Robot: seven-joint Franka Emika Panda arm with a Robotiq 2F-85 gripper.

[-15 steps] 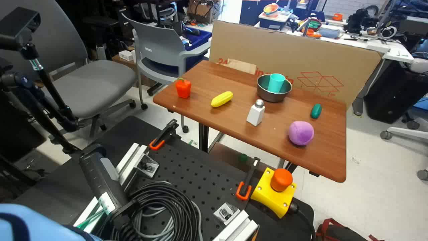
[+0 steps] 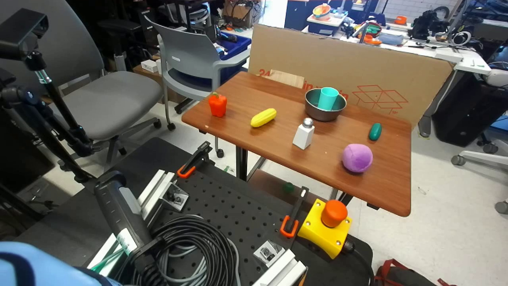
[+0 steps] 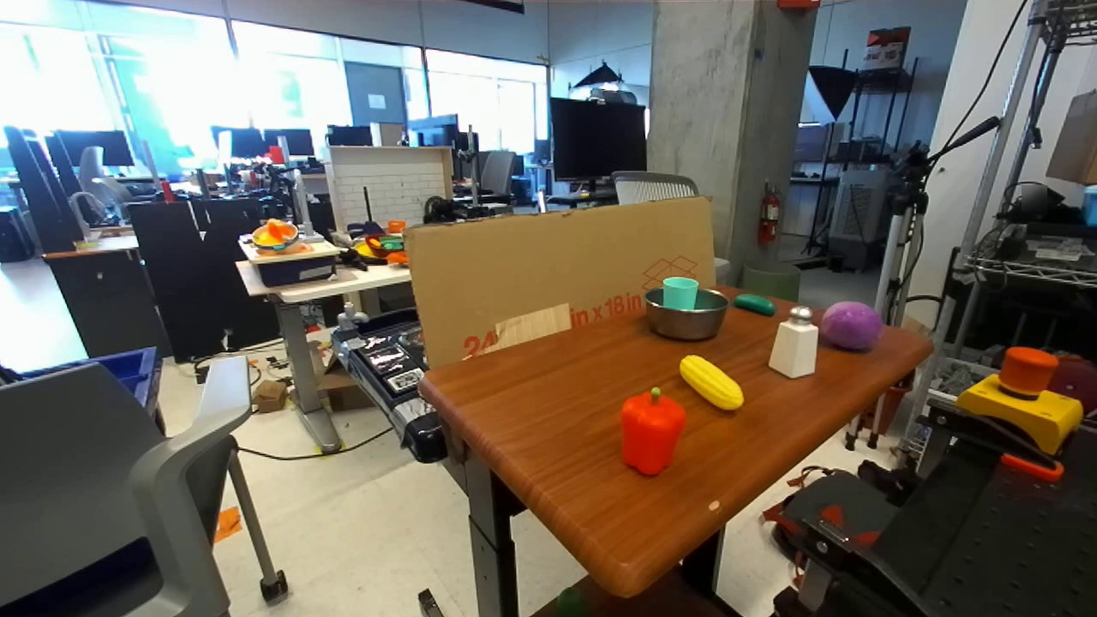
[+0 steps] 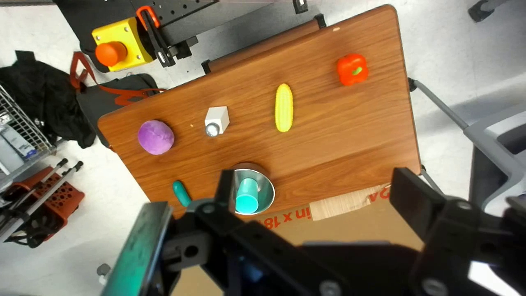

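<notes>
My gripper is open high above the wooden table [image 4: 325,148], its dark fingers wide apart with nothing between them. A teal cup [image 2: 327,98] sits inside a metal bowl [image 2: 312,110] near the table's back edge. In front of the bowl stands a white shaker [image 2: 303,135] with a metal top. The purple ball [image 2: 357,157] and a dark green vegetable [image 2: 375,131] lie toward the right end. Left of the shaker is a yellow corn cob [image 2: 263,117], and farther left a red pepper [image 2: 218,105]. Nothing touches the gripper.
A cardboard panel [image 3: 566,262] stands along the table's back edge. The black pegboard bench [image 2: 214,200], with an emergency-stop box [image 2: 316,228], lies across a gap from the table's front. Bare table separates most objects. A grey chair [image 2: 190,55] stands past the pepper's end.
</notes>
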